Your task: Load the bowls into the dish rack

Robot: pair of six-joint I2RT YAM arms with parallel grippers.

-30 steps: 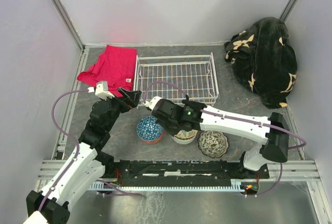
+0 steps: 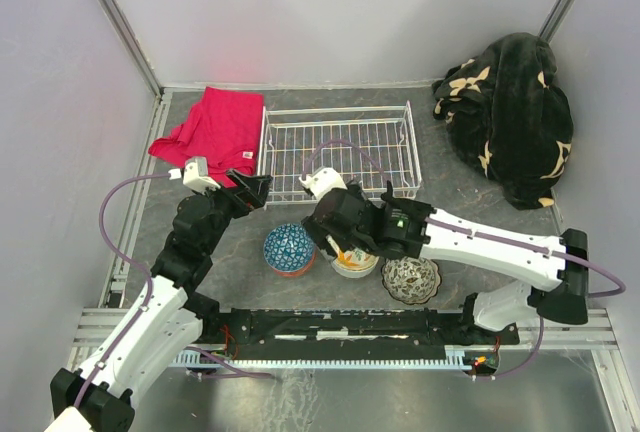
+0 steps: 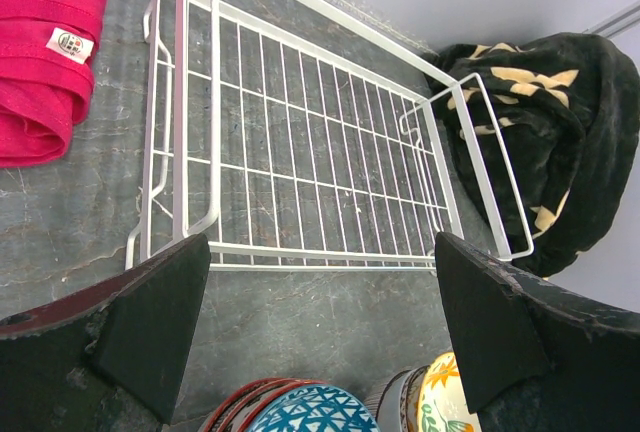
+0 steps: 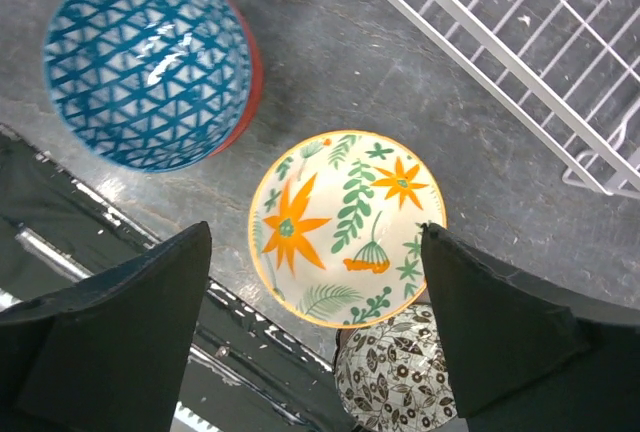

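The empty white dish rack [image 2: 340,142] stands at the back middle. My left gripper is open above its near left side. In front lie a stack of blue-patterned bowls with red outsides [image 4: 145,62], a cream bowl with orange flowers [image 4: 340,222] and a brown-patterned bowl [image 4: 390,372]; in the top view a scalloped patterned bowl [image 2: 410,282] sits at the right. My right gripper is open, hovering over the cream flowered bowl, with nothing held.
A red cloth [image 2: 210,122] lies left of the rack. A dark furry blanket [image 2: 505,112] is piled at the back right. Walls enclose the back and both sides.
My right arm has shifted to the right, toward the flowered bowl, from over the area between it and the blue bowls. The left arm has not moved.
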